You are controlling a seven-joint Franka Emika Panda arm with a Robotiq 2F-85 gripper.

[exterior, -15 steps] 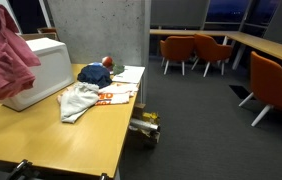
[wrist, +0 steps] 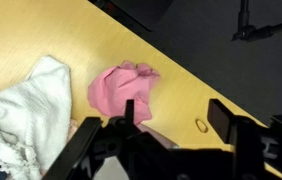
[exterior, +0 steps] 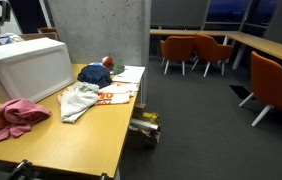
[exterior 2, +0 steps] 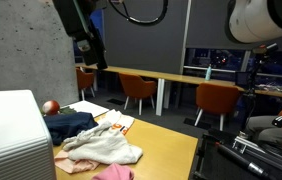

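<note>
A pink cloth (exterior: 19,114) lies crumpled on the near left of the wooden table, beside the white box. In the wrist view the same pink cloth (wrist: 124,92) rests on the table below and a little left of my gripper. The fingers stand apart, and no cloth shows between the fingers. From the second exterior view, my gripper (exterior 2: 98,65) hangs well above the table, with only the top of the pink cloth (exterior 2: 114,173) at the lower edge.
A white cloth (exterior: 79,101), a dark blue cloth (exterior: 95,74) and an orange-and-white printed cloth (exterior: 117,95) lie further back. The large white box (exterior: 31,70) stands at the left. Bare table (exterior: 86,145) spans the front right.
The pink cloth hung raised at the left a second ago, and now lies on the table. Now it lies loose, and the gripper is above, clear of it.
</note>
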